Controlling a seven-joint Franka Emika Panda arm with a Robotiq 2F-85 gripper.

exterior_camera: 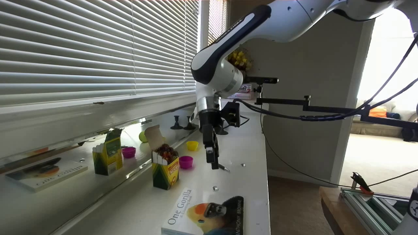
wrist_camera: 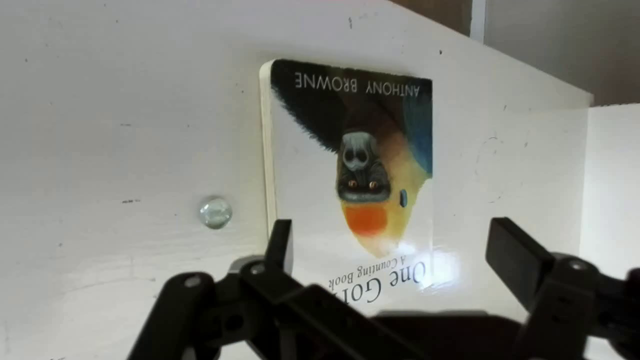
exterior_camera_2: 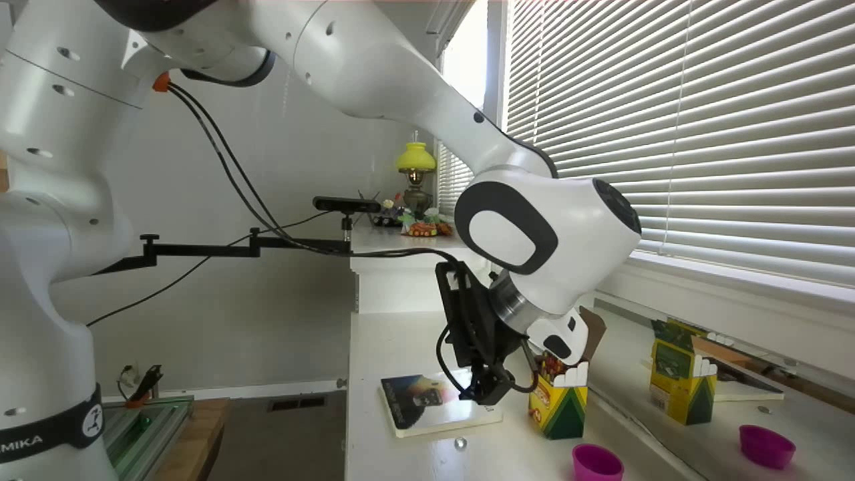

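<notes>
My gripper (exterior_camera: 212, 164) hangs above the white shelf (exterior_camera: 243, 203), pointing down. In the wrist view its two fingers stand wide apart, one finger (wrist_camera: 279, 249) at left and the other at right, with nothing held between them. Beyond the fingertips a flat book (wrist_camera: 354, 162) with a gorilla on its cover lies on the shelf. A clear glass bead (wrist_camera: 215, 212) rests beside the book. The crayon box (exterior_camera: 165, 172), yellow and green with its lid up, stands upright near the mirror, full of crayons. A pen (exterior_camera: 224, 168) is partly hidden behind the gripper.
Behind the crayon box sit a magenta cup (exterior_camera: 186, 162) and a yellow cup (exterior_camera: 192, 145). Another bead (exterior_camera: 243, 164) lies near the shelf's open edge. The mirror along the window side repeats several items. Around the book the shelf is mostly clear.
</notes>
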